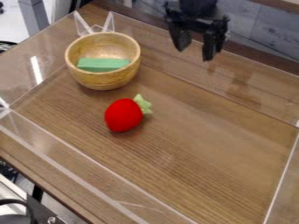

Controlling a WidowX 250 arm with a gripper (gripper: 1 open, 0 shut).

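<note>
My gripper point(195, 39) hangs at the top centre-right over the back of the wooden table, dark and blurred, its fingers apart with nothing visible between them. To its left sits a yellow bowl point(108, 39) with a green block point(101, 65) inside. A red strawberry-like object point(124, 115) with a green top lies on the table below the bowl, well away from the gripper.
The wooden table point(211, 149) is clear across its right and front. A dark cable or round object shows at the lower left edge, beside the table's edge.
</note>
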